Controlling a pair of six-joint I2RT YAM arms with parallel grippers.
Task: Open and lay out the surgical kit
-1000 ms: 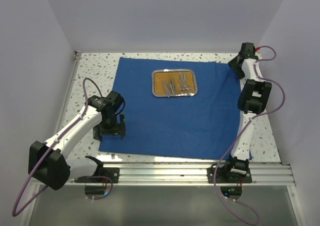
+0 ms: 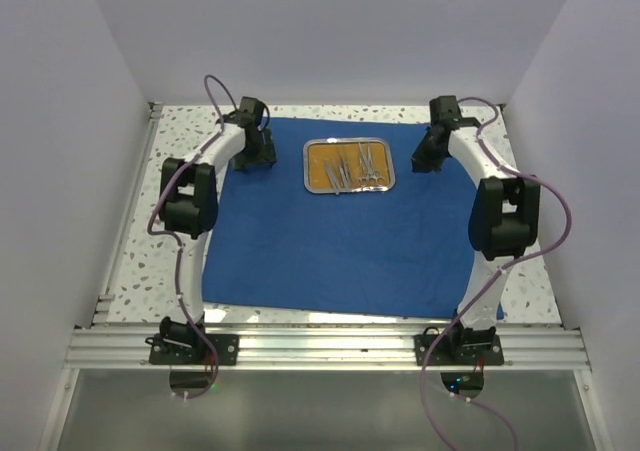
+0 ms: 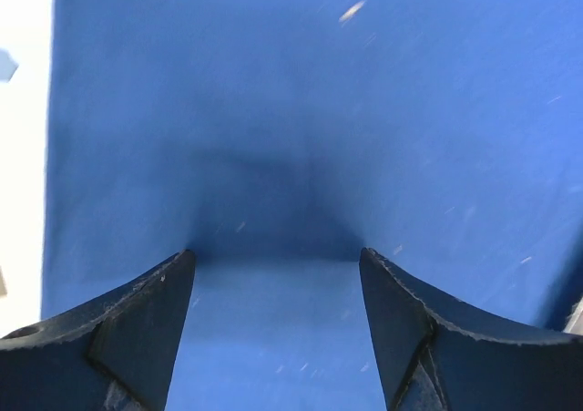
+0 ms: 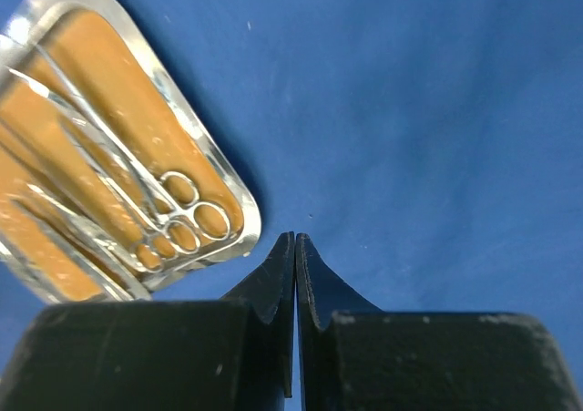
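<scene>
A steel tray [image 2: 310, 186] with an orange lining holds several scissors and slim instruments [image 4: 168, 210], lying on the spread blue cloth [image 2: 330, 251]. My left gripper [image 2: 255, 156] is over the cloth left of the tray, fingers apart with only blue cloth beneath in the left wrist view [image 3: 275, 265]. My right gripper [image 2: 425, 161] is just right of the tray, fingertips together and nothing seen between them in the right wrist view [image 4: 294, 238].
Speckled table top [image 2: 140, 271] shows around the cloth, with walls at the back and sides. The cloth's middle and front are clear.
My left gripper has moved from the front left toward the back, beside the tray. My right gripper has moved left from the back-right corner to near the tray.
</scene>
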